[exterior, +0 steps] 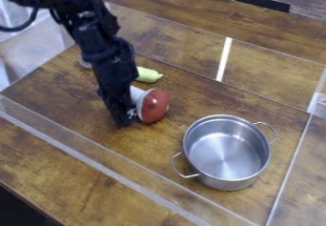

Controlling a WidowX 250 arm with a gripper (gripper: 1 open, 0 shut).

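Note:
The black gripper point(125, 113) reaches down from the upper left to the wooden tray floor, right against a toy mushroom with a white stem and a red cap, which lies tilted on its side. The fingertips are dark and partly hidden against that object, so their state is unclear. A pale green corn-like item point(147, 75) lies just behind them.
A steel pot point(227, 152) with two handles stands at the right. Clear plastic walls edge the wooden surface point(76, 163). The middle back and the near left are free.

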